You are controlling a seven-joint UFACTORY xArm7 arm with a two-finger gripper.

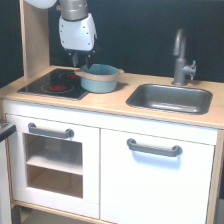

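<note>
A blue-grey pot (101, 84) with a light brown inside or rim stands upright on the counter, at the right edge of the black stove top (52, 86). From above, my gripper (82, 62) reaches down at the left side of the pot, with its dark fingers close to the rim. The white hand above it hides little of the pot. At this size I cannot make out whether the fingers touch the rim or how far apart they are.
To the right a metal sink (170, 99) is set into the wooden counter (120, 98), with a grey faucet (181, 58) behind it. Below are a white cabinet door (155, 180) and an open-shelf oven door (55, 165). A wooden post (36, 45) rises at the left.
</note>
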